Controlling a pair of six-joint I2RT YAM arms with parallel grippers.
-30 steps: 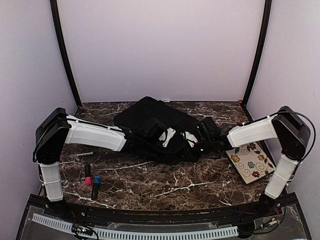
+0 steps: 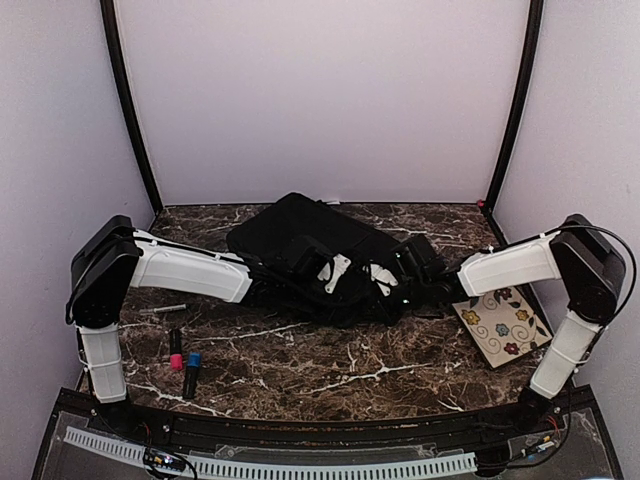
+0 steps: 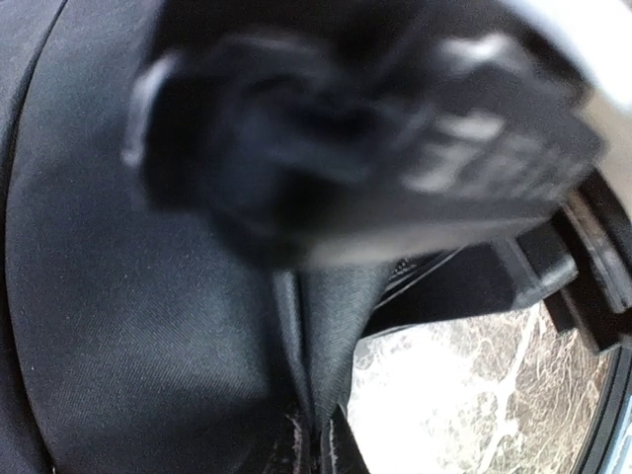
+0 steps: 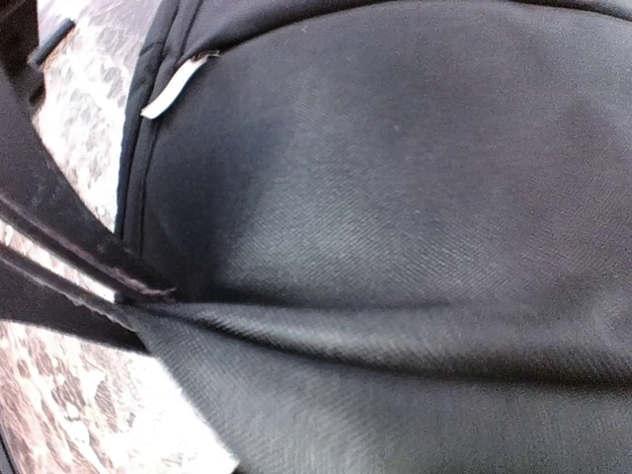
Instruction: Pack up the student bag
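The black student bag (image 2: 290,225) lies at the back middle of the table, partly covered by both arms. At its front edge my left gripper is shut on gathered black cloth of the bag (image 3: 138,326). Close beside it, my right gripper is also shut; a fold of the bag's cloth (image 4: 395,197) runs out from its fingertips, pinched thinly between them. A pale zip pull (image 4: 181,85) hangs at the bag's seam. From above, the arms hide the fingertips' hold. The bag's opening cannot be made out.
A flowered book or board (image 2: 503,325) lies at the right. On the left are a dark marker with a pink end (image 2: 176,350), another with a blue end (image 2: 191,375) and a thin pale stick (image 2: 163,309). The front middle of the table (image 2: 320,365) is clear.
My right arm has shifted very slightly to the right, its gripper staying at the bag's front edge. The left arm and the loose items look unmoved.
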